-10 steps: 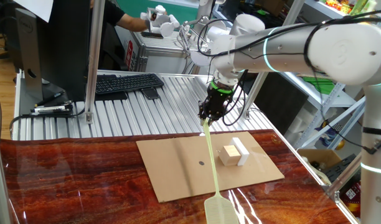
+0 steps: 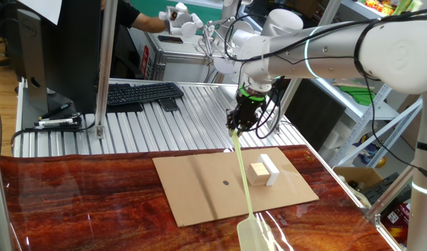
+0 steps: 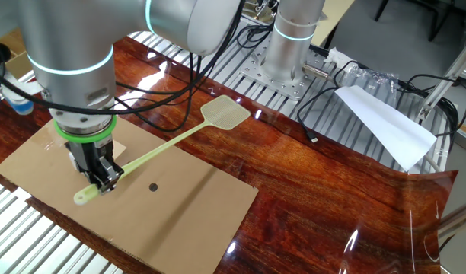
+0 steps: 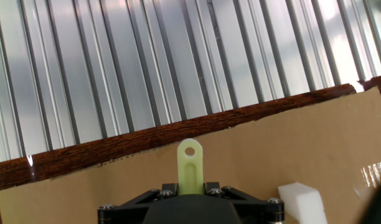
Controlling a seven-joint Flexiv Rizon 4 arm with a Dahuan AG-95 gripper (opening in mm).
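A pale green fly swatter [image 3: 166, 144] hangs above the table, with my gripper [image 3: 110, 181] shut on its handle near the end. Past the fingers, the handle's rounded tip with its hole [image 4: 190, 163] sticks out in the wrist view. In exterior view 1 the gripper [image 2: 233, 130] is high over the far side of the cardboard, and the swatter slants down towards the near side. Its flat mesh head [image 2: 255, 233] reaches the bottom edge of that view. The wooden block [image 2: 257, 174] stands on the cardboard beside a white block [image 2: 268, 169].
A flat cardboard sheet [image 2: 192, 185] with a dark round spot [image 3: 153, 187] lies on the glossy wood-grain tabletop [image 2: 81, 195]. Behind it are a slatted metal surface [image 2: 171, 129] and a keyboard [image 2: 145, 93]. White paper [image 3: 385, 125] lies near the arm's base. The tabletop's left part is clear in exterior view 1.
My gripper has moved slightly to the right in exterior view 1, carrying the swatter. The swatter's head has shifted right too. The blocks and cardboard have stayed in place.
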